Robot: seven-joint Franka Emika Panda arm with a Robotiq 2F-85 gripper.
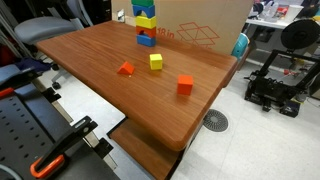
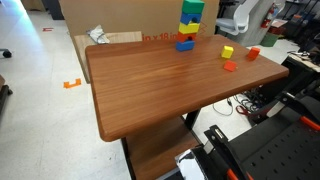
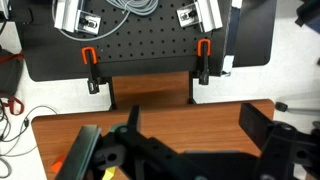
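Note:
On the wooden table, a red cube sits alone toward one end. A yellow cube and a red triangular block lie apart from it. Near the back edge rises a stack: a blue block at the bottom, then a red one, a yellow block, another blue one and a green block on top. My gripper shows at the bottom of the wrist view, its fingers wide apart with bare table below. A red piece and a bit of yellow peek out beside its left finger.
A cardboard panel stands along the table's back edge. The black mounting plate carries clamps and a coiled cable, with a gap between it and the table. Much of the tabletop is bare.

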